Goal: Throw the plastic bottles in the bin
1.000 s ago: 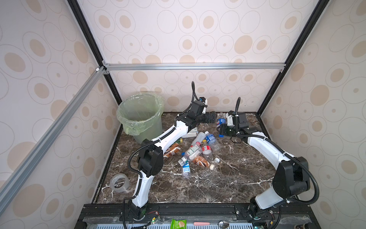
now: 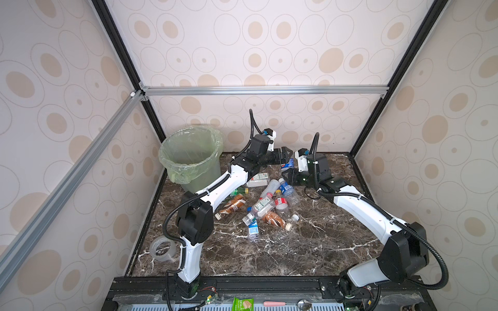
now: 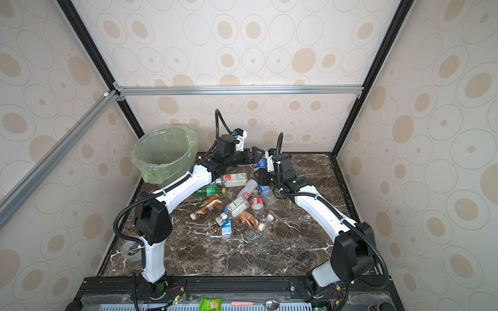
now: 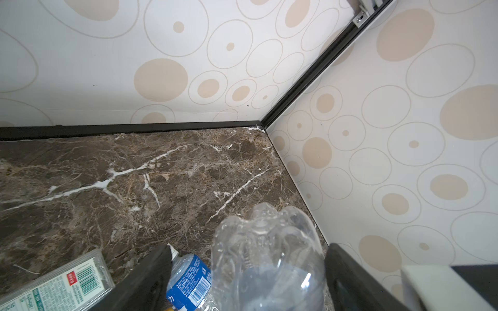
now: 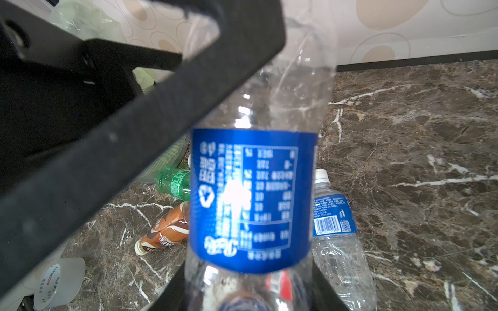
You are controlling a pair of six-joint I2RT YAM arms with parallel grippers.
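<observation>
A clear bottle with a blue label (image 5: 254, 202) stands in the right wrist view, the right gripper (image 2: 289, 177) shut on its lower end. Its clear, ribbed base (image 4: 267, 248) points up between the fingers of my left gripper (image 2: 285, 155) in the left wrist view. Those fingers are part open; a gap shows beside the left finger (image 4: 150, 282), while the right finger (image 4: 350, 280) is close to the bottle. The bin (image 2: 202, 173), lined with a pale green bag, stands at the back left. Loose plastic bottles include a brown one (image 2: 232, 206) and a red-labelled one (image 2: 280, 202).
Another blue-labelled bottle (image 5: 339, 243) lies below the right gripper. A green bottle (image 3: 210, 190) lies near the bin. A roll of clear tape (image 2: 162, 248) is at the front left. The table's right side (image 2: 332, 233) is clear.
Both arms have shifted left since a second ago, the right one carrying the blue-labelled bottle. The bottle has come between the left gripper's fingers.
</observation>
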